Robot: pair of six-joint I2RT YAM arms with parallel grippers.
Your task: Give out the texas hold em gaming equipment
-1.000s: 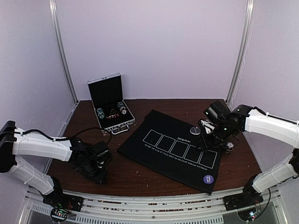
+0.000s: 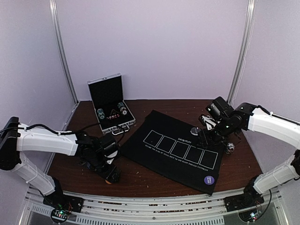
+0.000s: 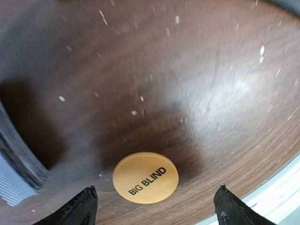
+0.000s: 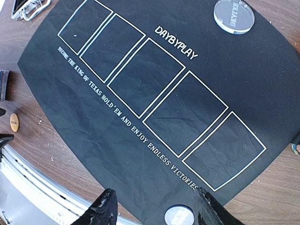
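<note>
An orange BIG BLIND button [image 3: 145,177] lies on the table between the open fingers of my left gripper, which hovers above it; a blue card deck [image 3: 13,180] lies beside it. My right gripper is over the black mat [image 4: 234,65], its fingers apart with nothing seen between them but the mat and a white round button [image 4: 179,214]. A clear DEALER disc [image 4: 234,18] sits at the mat's back, and a purple button [image 2: 209,180] at its front right.
The open silver chip case [image 2: 105,98] stands at the back left, with chips inside. Wood [image 2: 140,173] with an orange button and a card deck on it lies left of the mat. The table's front rail runs along the bottom.
My left gripper has swung to the right, over the orange button. The right arm has shifted slightly over the last second.
</note>
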